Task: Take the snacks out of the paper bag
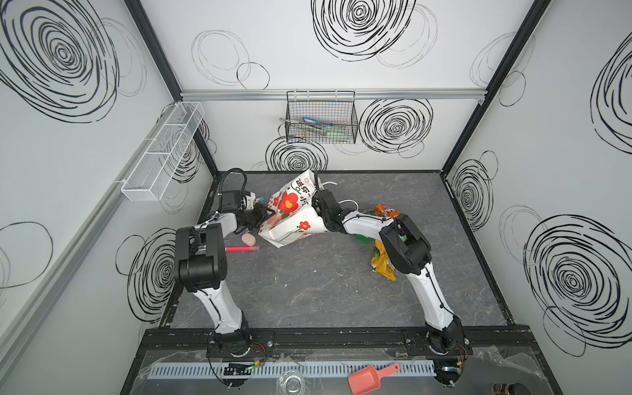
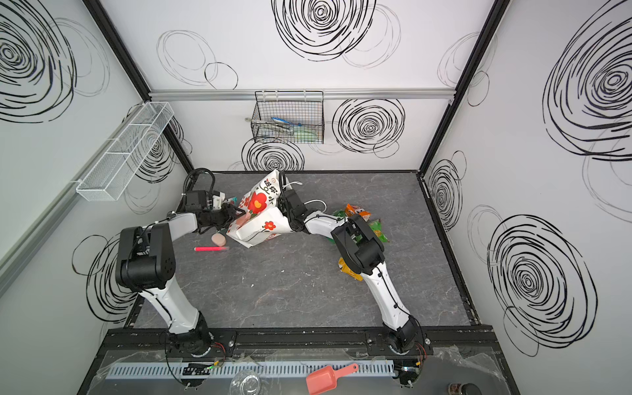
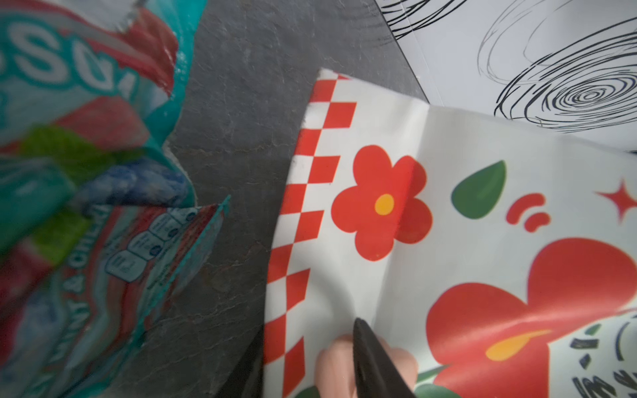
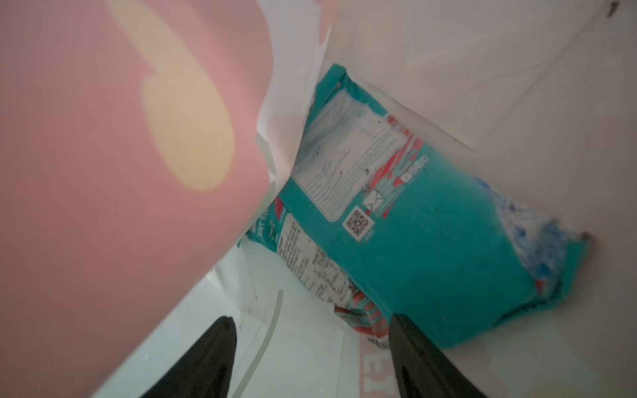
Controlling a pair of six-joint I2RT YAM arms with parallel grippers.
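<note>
The paper bag (image 1: 293, 204) with red flowers lies crumpled on its side between both arms. My left gripper is at the bag's left end, over a pink flower printed on its outside; the gripper is part open. Beside it is a teal snack pack (image 3: 93, 199). My right gripper is inside the bag, open, with nothing between its fingers; just beyond its fingertips lies a teal snack pack (image 4: 424, 232). Yellow (image 1: 383, 263), orange (image 1: 386, 210) and green snack packs lie at the right, partly hidden by the right arm.
A pink egg-shaped object (image 1: 248, 239) and a pink stick (image 1: 241, 248) lie left of the bag. Wire baskets (image 1: 322, 118) hang on the walls. The front middle of the table (image 1: 296, 289) is clear.
</note>
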